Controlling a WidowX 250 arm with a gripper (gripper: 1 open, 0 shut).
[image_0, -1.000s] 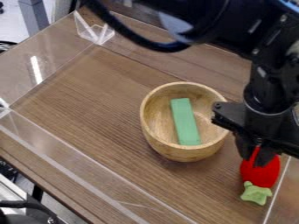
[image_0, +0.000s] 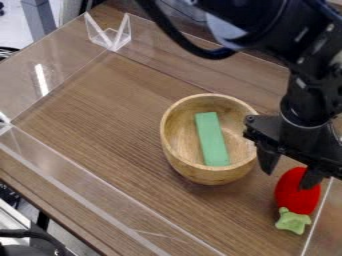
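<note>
A black robot gripper (image_0: 289, 168) hangs over the right side of the table, open, its fingers just above and beside a red strawberry-like object (image_0: 297, 190) with a pale green top (image_0: 293, 222). To its left is a wooden bowl (image_0: 182, 163) holding a green rectangular block (image_0: 211, 139).
A clear V-shaped holder (image_0: 110, 32) stands at the upper left. The wooden table (image_0: 94, 110) is mostly clear left of the bowl. Cables and a dark floor area lie beyond its left edge.
The gripper has opened, uncovering more of the red object, which stays in about the same place.
</note>
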